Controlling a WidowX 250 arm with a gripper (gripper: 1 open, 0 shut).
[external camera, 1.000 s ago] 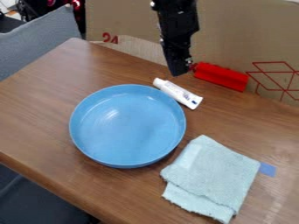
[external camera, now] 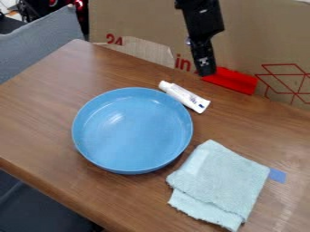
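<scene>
My black gripper [external camera: 205, 65] hangs from the top of the view over the back of the table, shut, with nothing visible between its fingers, in front of the cardboard and beside a red object [external camera: 237, 81]. A blue plate [external camera: 132, 129] lies on the wooden table. A white tube [external camera: 182, 96] lies just behind and right of the plate. A folded pale blue cloth [external camera: 222, 181] lies at the front right.
A cardboard panel [external camera: 273, 36] backs the table. The left part of the wooden table [external camera: 49, 109] is clear. A small blue tape piece [external camera: 277, 175] is at the right, and a grey chair [external camera: 36, 50] stands at the left.
My gripper has moved a little to the right from a second ago, nearer the red object's upper left. The things on the table have not visibly moved.
</scene>
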